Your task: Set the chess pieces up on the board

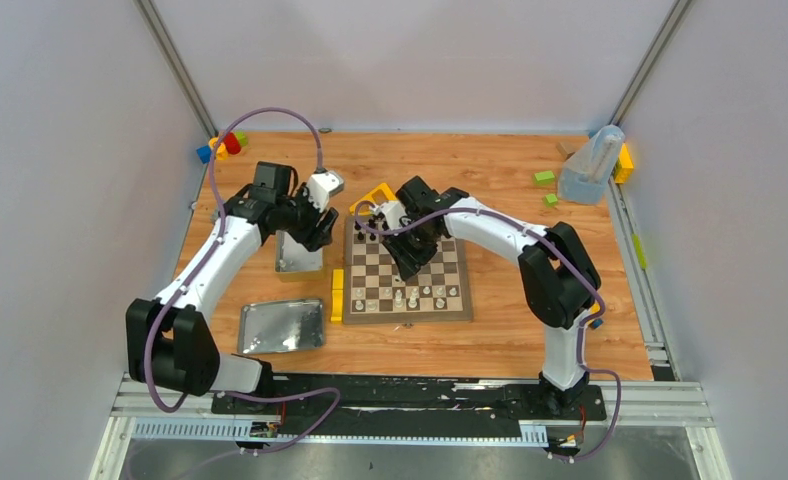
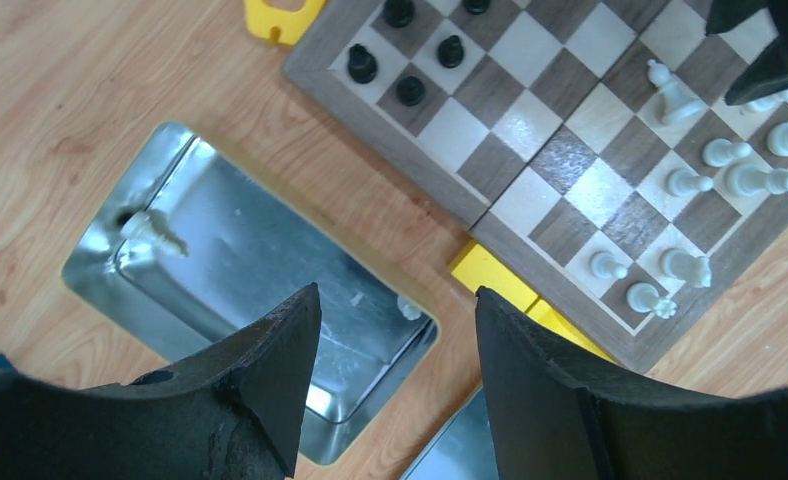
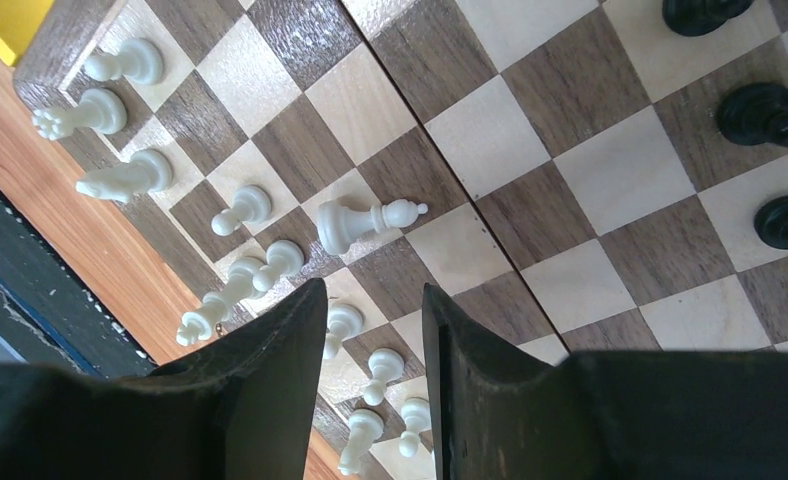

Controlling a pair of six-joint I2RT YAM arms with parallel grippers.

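Note:
The chessboard (image 1: 450, 275) holds black pieces at the back and white pieces at the front. A white piece lies on its side (image 3: 365, 222) near the middle, below my right gripper (image 1: 407, 262), which is part open and empty over the board. My left gripper (image 1: 320, 230) stands open above the steel tray (image 2: 260, 260), left of the board. Two white pieces lie in that tray, one (image 2: 150, 232) at its far-left end and one (image 2: 408, 308) at its right end.
A second tray (image 1: 281, 325) is at the front left. Yellow blocks (image 2: 490, 275) border the board's left side. A yellow frame (image 1: 375, 195) is behind it, a plastic container (image 1: 585, 175) at the back right. The table's right part is fairly clear.

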